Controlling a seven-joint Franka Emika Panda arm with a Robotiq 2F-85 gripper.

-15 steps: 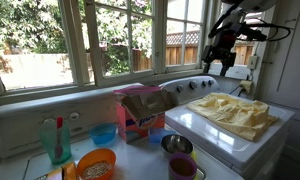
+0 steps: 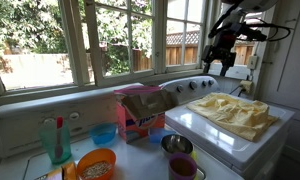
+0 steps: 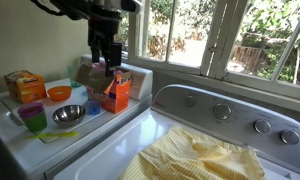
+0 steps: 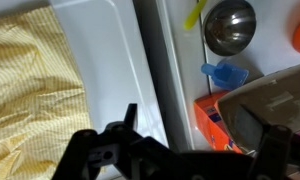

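Observation:
My gripper hangs above the machine tops, its two dark fingers spread apart and nothing visible between them. In exterior view 1 the gripper (image 2: 217,69) is in the air over the far machine. A pale yellow cloth (image 2: 235,114) lies rumpled on that machine; in the wrist view the cloth (image 4: 30,95) is to the left of the fingers. An orange detergent box (image 3: 117,92) with a raised cardboard flap stands on the neighbouring machine, partly hidden by my gripper in the wrist view. Beside it are a blue scoop (image 4: 226,74) and a metal bowl (image 4: 230,28).
An orange bowl (image 2: 96,163), a blue bowl (image 2: 104,133), a green cup (image 2: 57,142) and a purple cup (image 2: 182,166) crowd the near machine. Control panels (image 3: 225,112) and windows line the back. The white lid (image 4: 115,65) beside the cloth is bare.

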